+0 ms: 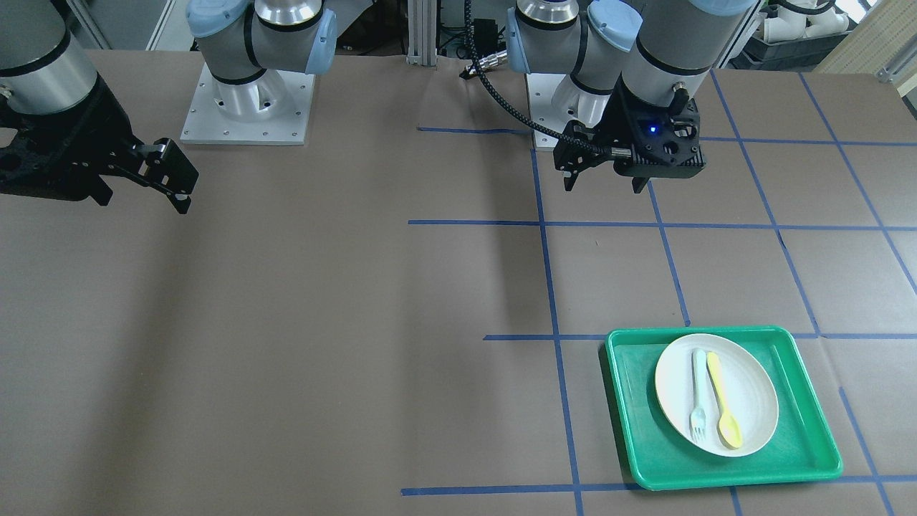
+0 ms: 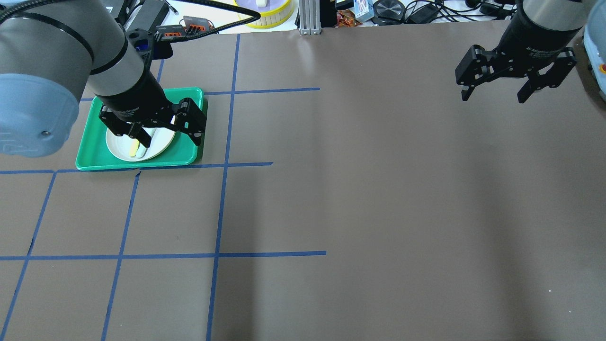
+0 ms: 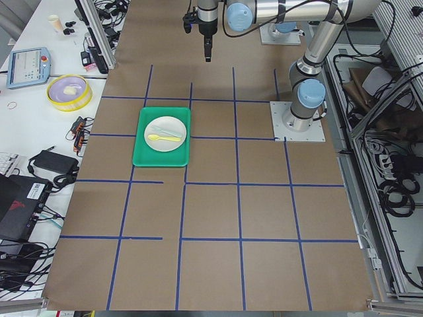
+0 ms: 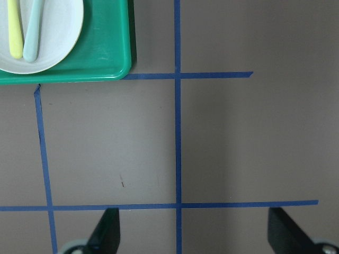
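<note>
A green tray (image 1: 636, 447) (image 3: 140, 155) (image 2: 91, 153) (image 4: 106, 58) rests on the taped floor of the table, holding a white plate (image 1: 688, 370) (image 4: 58, 37) with a light blue fork (image 1: 698, 387) and a yellow spoon (image 1: 723, 404) (image 4: 15, 26) lying side by side. My gripper (image 1: 608, 185) hangs over bare table behind the tray, its two fingers wide apart and nothing between them. In the top view the arm hides part of the tray and plate.
A second arm (image 2: 511, 68) with a black gripper stands apart from the tray. Cables and equipment line the table edges. The middle of the table (image 2: 369, 199) is clear.
</note>
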